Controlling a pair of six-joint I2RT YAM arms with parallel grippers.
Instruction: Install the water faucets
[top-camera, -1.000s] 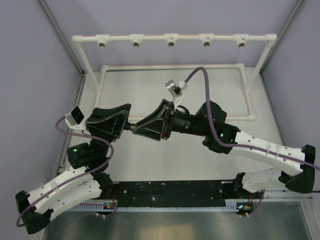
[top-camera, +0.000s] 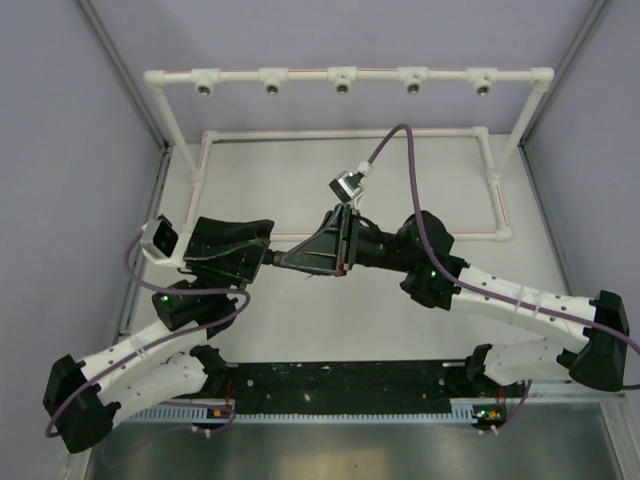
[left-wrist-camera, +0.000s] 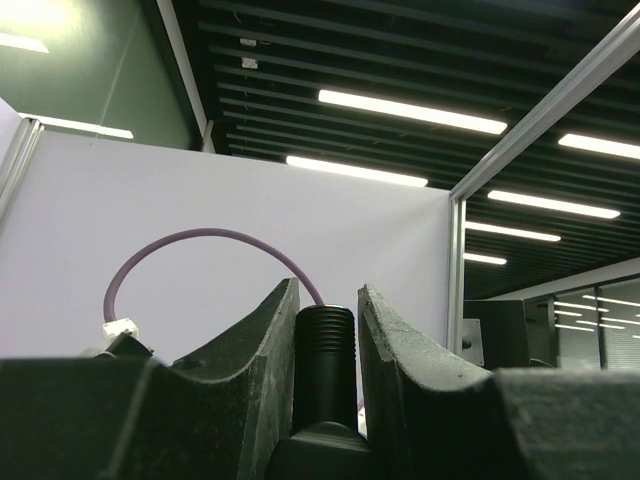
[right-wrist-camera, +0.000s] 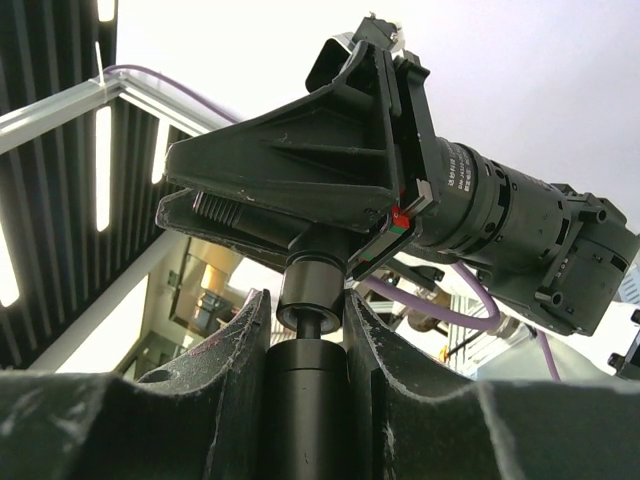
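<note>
A black faucet (right-wrist-camera: 312, 290) spans the short gap between both grippers in mid-air. Its ribbed, threaded end (left-wrist-camera: 325, 340) stands between the fingers of my left gripper (top-camera: 258, 250), which is shut on it. From the right, the tips of my right gripper (top-camera: 277, 259) reach the faucet's other end. In the right wrist view, its fingers (right-wrist-camera: 235, 350) flank the black body closely on both sides; whether they press on it cannot be told. Five white tee outlets (top-camera: 342, 84) line the top pipe of the frame.
The white pipe frame (top-camera: 440, 75) stands behind the arms against the back wall. Purple hoses (top-camera: 414, 180) loop along both arms. A dark strip (top-camera: 330, 388) lies in front, and the white panel between the arms and it is clear.
Both grippers have shifted slightly right together, staying joined at the faucet. The left arm's wrist and elbow have also moved a little to the right.
</note>
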